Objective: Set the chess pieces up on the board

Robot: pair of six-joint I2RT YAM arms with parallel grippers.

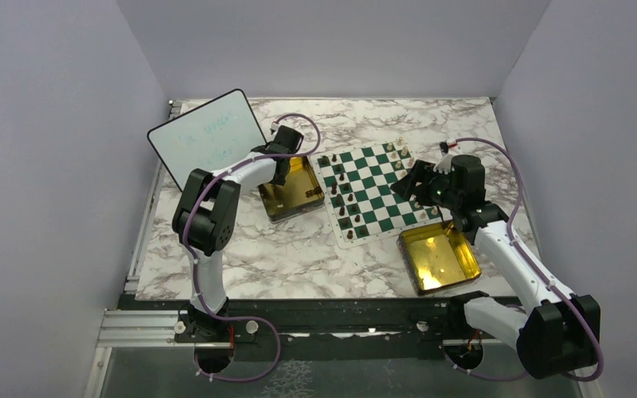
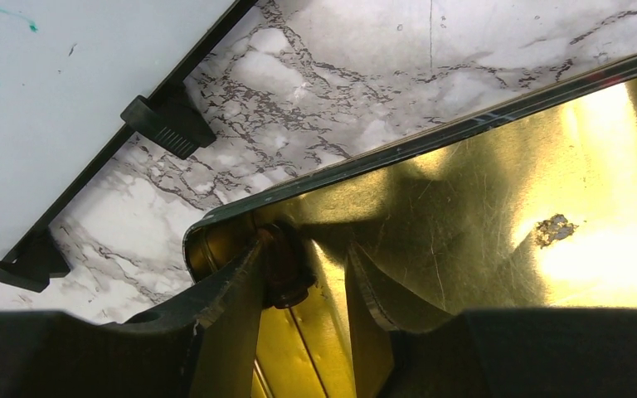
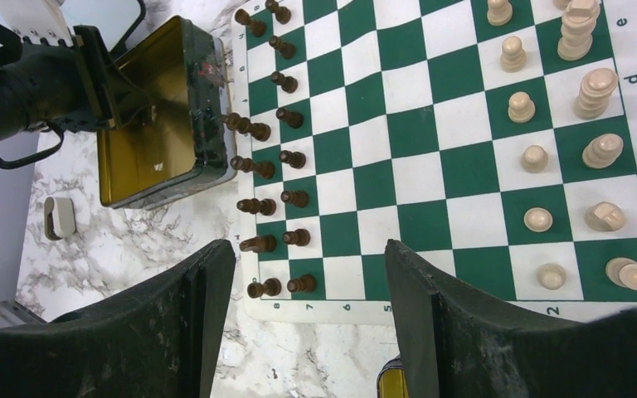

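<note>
My left gripper is down inside the gold tray (image 2: 440,215), fingers parted, beside a dark brown chess piece (image 2: 282,265) lying in the tray's corner near its left finger. The chessboard (image 3: 419,215) holds brown pieces (image 3: 294,198) standing along one side and cream pieces (image 3: 521,106) along the other. My right gripper hangs open over the board's near edge, with nothing visible between its fingers.
A whiteboard (image 1: 203,137) lies left of the left tray. A second gold tray (image 1: 440,259), apparently empty, sits at the front right. The marble table (image 1: 323,274) is clear at the front middle.
</note>
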